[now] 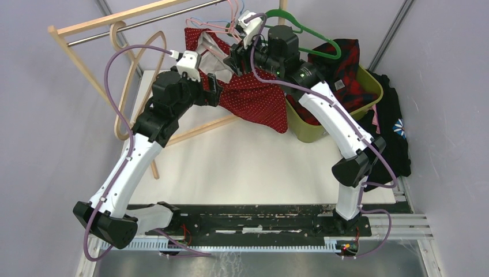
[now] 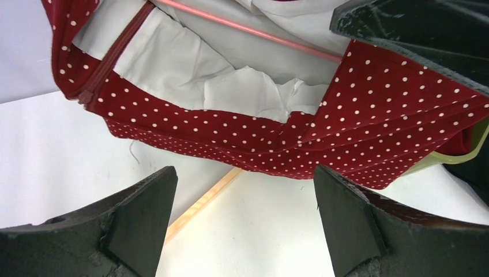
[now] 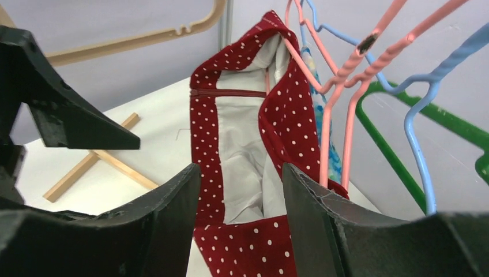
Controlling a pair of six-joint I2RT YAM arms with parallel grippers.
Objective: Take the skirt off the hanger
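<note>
The dark red, white-dotted skirt (image 1: 254, 104) hangs from a pink hanger (image 1: 210, 26) on the rack. Its waist gapes toward the left wrist view, where the pale lining (image 2: 173, 63) and the hanger's pink bar (image 2: 248, 26) show. My left gripper is open in front of the skirt's left side, nothing between its fingers. In the right wrist view the hanger's twisted neck (image 3: 346, 72) and the skirt (image 3: 248, 248) stand beyond my right gripper. Its fingers are spread apart, and cloth and hanger show past them, not visibly gripped.
Blue and green hangers (image 3: 455, 130) crowd the right side of the pink one. A wooden hanger (image 1: 124, 86) hangs at the left of the rack. A green basket (image 1: 311, 133) with plaid clothes stands at the right. The white tabletop (image 1: 248, 173) is clear in front.
</note>
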